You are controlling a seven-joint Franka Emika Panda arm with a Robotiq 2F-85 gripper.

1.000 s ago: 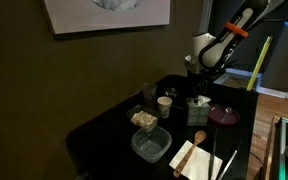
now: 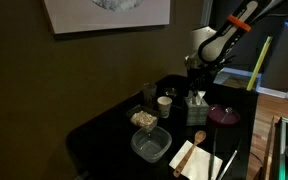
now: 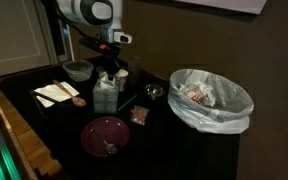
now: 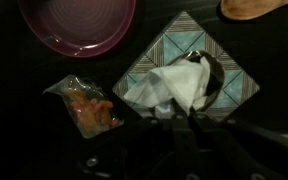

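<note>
A tissue box (image 4: pixel 174 45) with a blue-and-grey patterned top stands upright on the dark table. White tissue (image 4: pixel 179 82) sticks up out of its round opening. In the wrist view my gripper is directly over the box, its fingers shut. The tissue reaches down the picture to the fingertips; whether a fold of it is pinched between them cannot be made out. From the side, the box (image 3: pixel 106 98) sits just under the arm, tissue showing at its top.
Close to the box lie a dark red plate (image 3: pixel 105 136), a bag of orange snacks (image 4: pixel 91 107) and a wooden spoon (image 2: pixel 189 153). A clear container (image 2: pixel 151 144) and a white cup (image 2: pixel 164 104) stand farther off. A bin lined with a white plastic bag, holding wrappers, is at the back.
In exterior view 1 the arm has shifted slightly upward over the tissue box. The box and the things around it stay where they were.
</note>
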